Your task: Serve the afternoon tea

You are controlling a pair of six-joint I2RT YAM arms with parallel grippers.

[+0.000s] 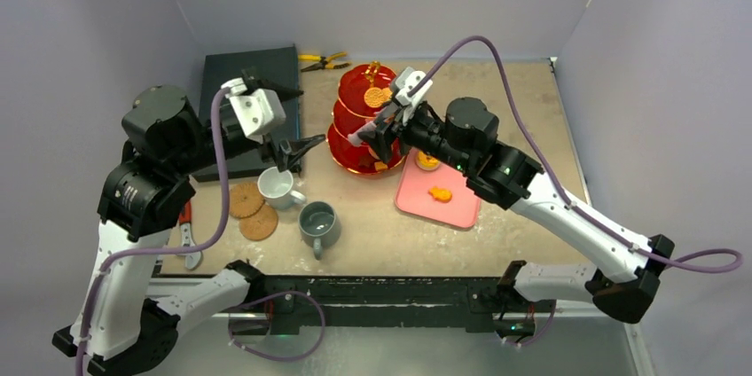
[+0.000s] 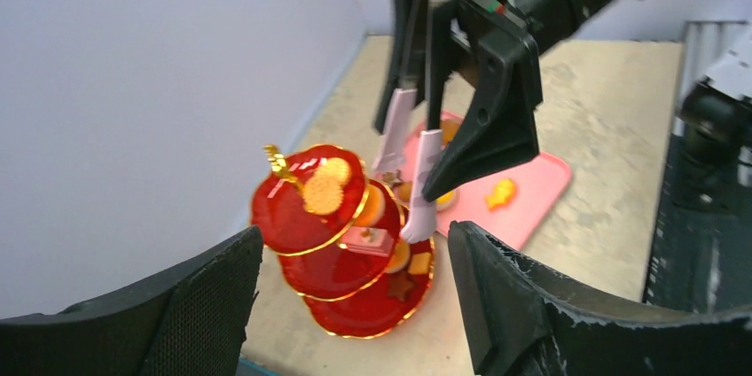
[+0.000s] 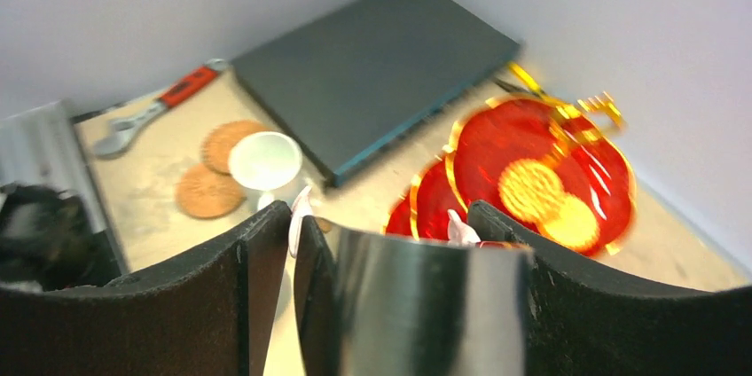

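Observation:
A red three-tiered stand (image 2: 288, 207) with gold rims holds cookies and treats, at the centre of the top view. My right gripper (image 1: 371, 137) hangs over its right side with pale finger pads, open; a blurred dark metallic shape fills the bottom of the right wrist view between its fingers, unclear what. My left gripper (image 1: 295, 116) stands open left of the stand, nothing visible between its fingers. A pink tray (image 1: 417, 199) with treats lies right of the stand. A white cup (image 1: 273, 183) and a grey mug (image 1: 319, 223) stand front left.
A dark slab (image 1: 244, 70) lies back left, with pliers (image 1: 324, 66) beside it. Cookies (image 1: 257, 223) and a wrench (image 1: 192, 252) lie front left. Walls enclose the table on three sides. The table is fairly clear at the front right.

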